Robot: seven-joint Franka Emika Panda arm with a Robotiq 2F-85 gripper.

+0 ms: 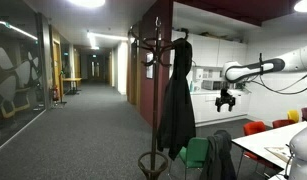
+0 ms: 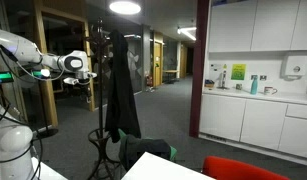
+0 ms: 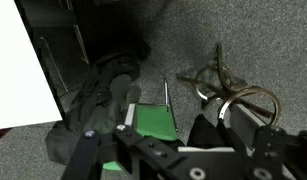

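A black coat hangs from a dark coat rack in exterior view 1. My gripper is in the air to the right of the coat, pointing down and apart from it. In exterior view 2 the gripper appears near the rack's pole, to the left of the black coat; it is open, with no object visible in it. A dark garment lies over a green chair. The wrist view looks down on the green chair and the curved rack base.
A white table stands in front, with a red chair beside it. The wrist view shows the table's corner at the left. White cabinets line the back wall. Open carpet lies left of the rack.
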